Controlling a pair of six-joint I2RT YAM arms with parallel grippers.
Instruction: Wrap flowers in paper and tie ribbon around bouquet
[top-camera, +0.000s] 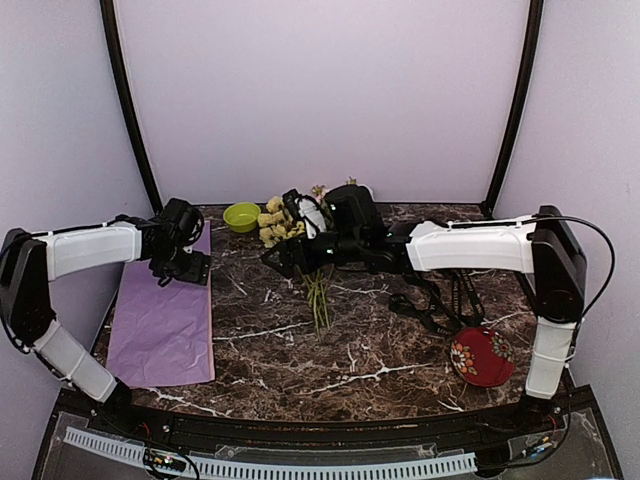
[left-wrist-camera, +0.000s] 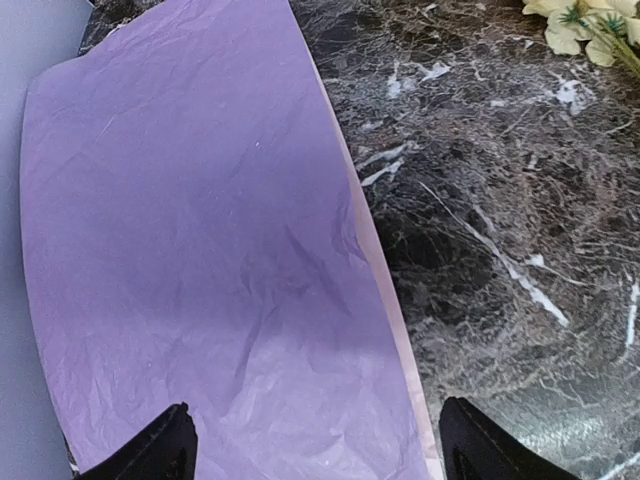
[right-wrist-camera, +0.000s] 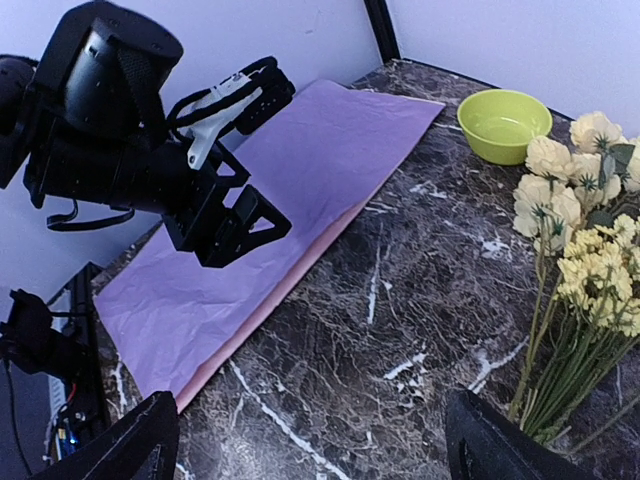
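The bouquet of cream and yellow fake flowers lies centre on the marble table, stems toward the front, partly hidden by my right arm in the top view. My right gripper is over its flower heads, open and empty. My left gripper hangs open over the purple paper sheet, which lies flat at the left with a pink edge beneath it.
A green bowl stands at the back. Black straps or cables and a red floral round object lie at the right. The front middle of the table is clear.
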